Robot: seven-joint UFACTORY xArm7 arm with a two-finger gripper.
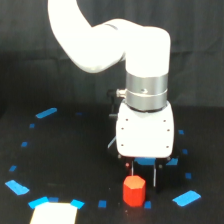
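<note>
A red hexagon-faced block [134, 190] is low in the camera view, a little right of centre. Just above it, my gripper [142, 172] points down beneath the white wrist housing, its two dark fingers apart. The left finger meets the block's upper edge in the picture, and the block hides what lies behind it. Dark space shows between the block and the right finger [154, 174], so I see no grip on it. Whether the left finger touches the block cannot be made out.
A light blue piece [171, 161] is mostly hidden behind the gripper. Blue tape strips [186, 198] and small blue marks dot the black table. At the bottom left is a pale block [54, 213]. Much of the left side is clear.
</note>
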